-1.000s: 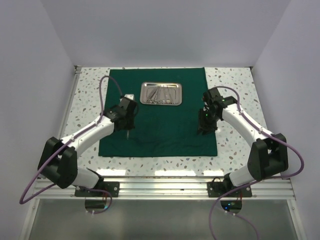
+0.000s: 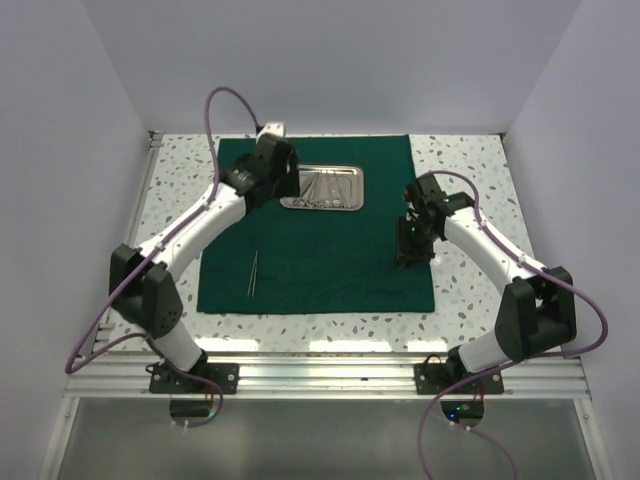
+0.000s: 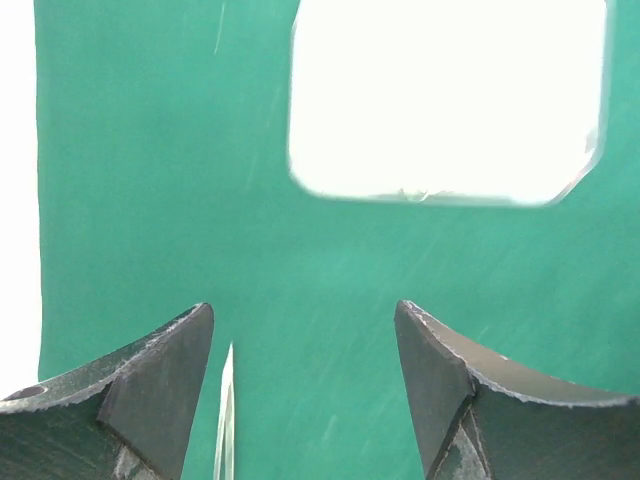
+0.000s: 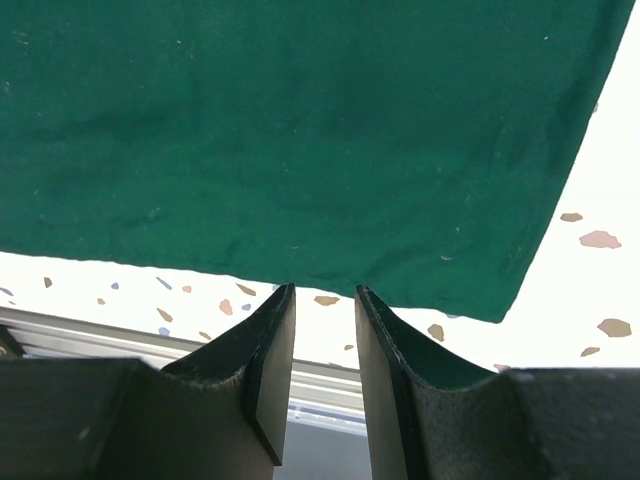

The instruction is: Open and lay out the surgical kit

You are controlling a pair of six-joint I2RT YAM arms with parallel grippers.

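Observation:
A green cloth (image 2: 320, 280) covers the table. On its upper middle lies a steel tray (image 2: 355, 190) holding several instruments (image 2: 325, 190); in the left wrist view the tray (image 3: 445, 100) is washed out white. A slim pair of tweezers lies on the cloth's lower left. My left gripper is open, raised over the cloth between those tweezers and the tray, nothing between its fingers. My right gripper hangs over the cloth's right part, its fingers partly apart with only cloth and table visible between them.
The speckled table (image 2: 470, 170) shows around the cloth, with a rail along the front edge. The cloth's lower middle and right are clear. Grey walls stand at the sides and back.
My left gripper has moved up and toward the tray, leaving the pair of tweezers it had held lying on the cloth. The right arm has not visibly moved.

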